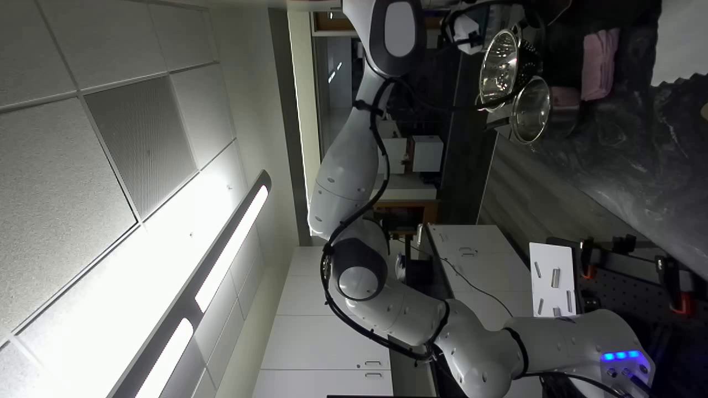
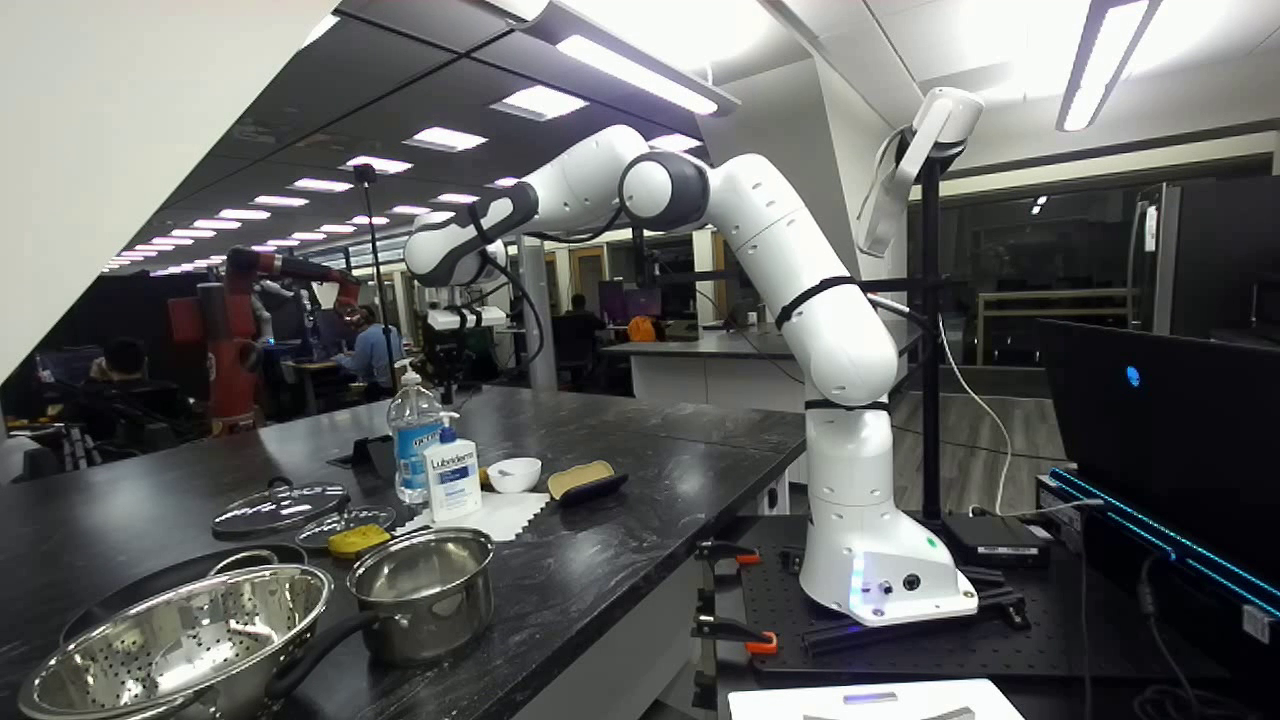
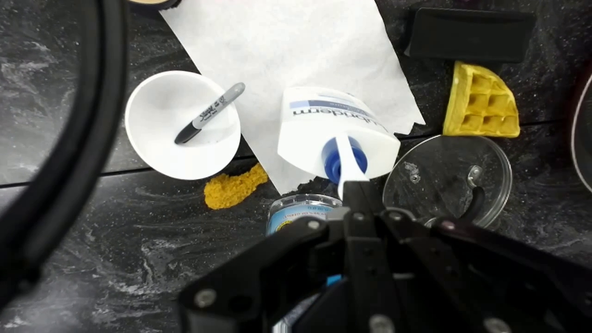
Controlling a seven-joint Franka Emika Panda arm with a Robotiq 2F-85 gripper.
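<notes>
In the wrist view my gripper is shut, with its fingertips overlapping the nozzle end of a white lotion bottle (image 3: 311, 133). Whether they touch that nozzle I cannot tell; nothing shows gripped between them. Exterior view 2 has the gripper (image 2: 449, 367) hanging above the dark counter, close to the lotion bottle (image 2: 455, 480) and a blue-labelled clear bottle (image 2: 414, 438). A white bowl (image 3: 161, 127) holds a grey and black marker (image 3: 211, 113), its grey end over the rim. The fingers partly hide the clear bottle (image 3: 294, 213) in the wrist view.
White paper (image 3: 333, 50) lies under the lotion bottle. Around it are a yellow waffle piece (image 3: 481, 105), an orange-brown crumbed piece (image 3: 234, 188), a glass lid (image 3: 433, 177) and a black block (image 3: 471, 34). A colander (image 2: 180, 636) and pot (image 2: 422, 600) occupy the counter's near side.
</notes>
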